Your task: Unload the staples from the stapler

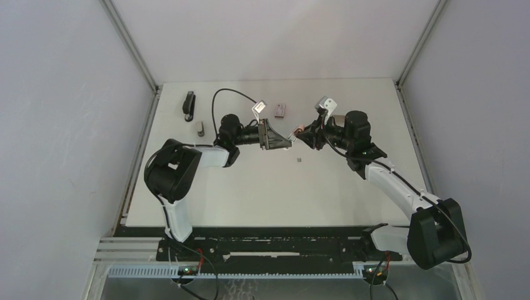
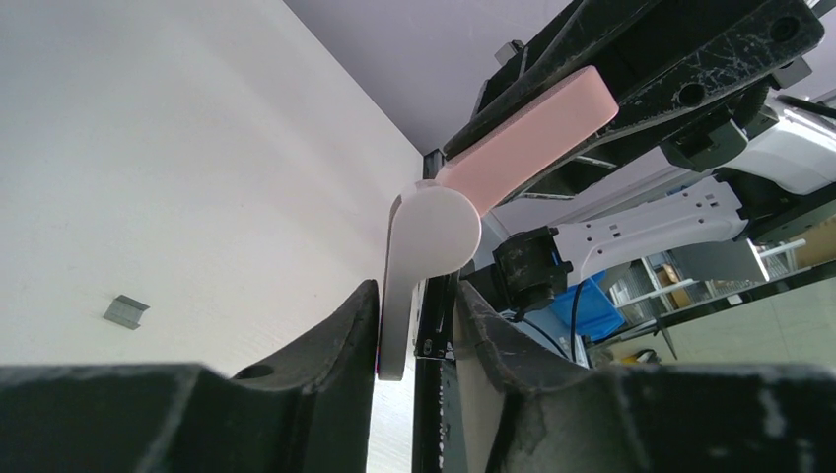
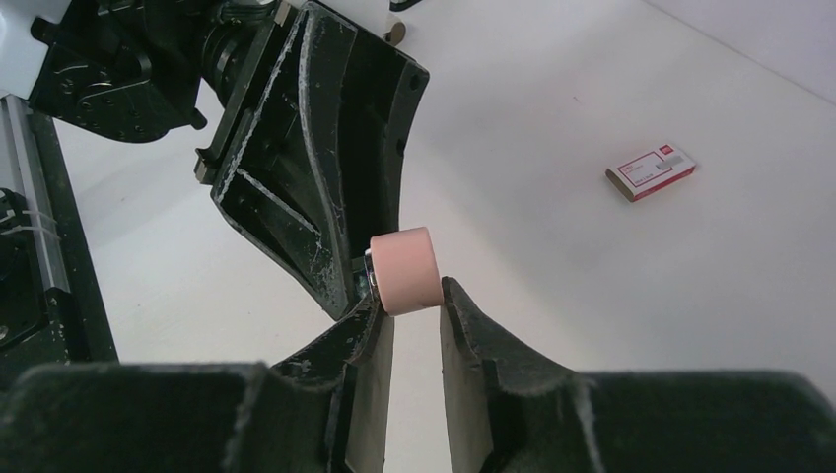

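Note:
A small pink stapler [image 2: 537, 133] with a white part [image 2: 434, 232] is held up above the table, seen large in the left wrist view. My right gripper is shut on it; its pink end [image 3: 406, 271] shows at the fingertips. The white part reaches down between the fingers of my left gripper, which stands part open, with a gap on the right side. A small grey strip of staples [image 2: 125, 311], also visible from above as a tiny grey piece [image 1: 299, 160], lies on the table below.
A black stapler [image 1: 189, 106] and a small grey-brown object [image 1: 200, 129] are at the back left. A red-and-white box [image 3: 651, 172] lies behind the grippers. Part of a brown object [image 1: 338, 120] shows behind the right arm. The front of the table [image 1: 281, 200] is clear.

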